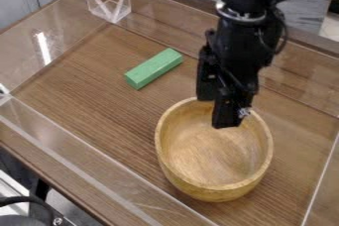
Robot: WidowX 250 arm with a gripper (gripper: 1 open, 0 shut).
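My gripper [223, 111], black and open, is above the back of a pale wooden bowl [212, 166] at the right, its fingers pointing down with nothing seen between them. A green block [153, 68] lies on the wooden table to the upper left of the bowl, apart from it and from the gripper. The arm covers part of the table behind the bowl.
A clear plastic object [109, 5] stands at the back left. The wooden table [73, 91] is clear across the left. A light panel runs behind the arm at the top right.
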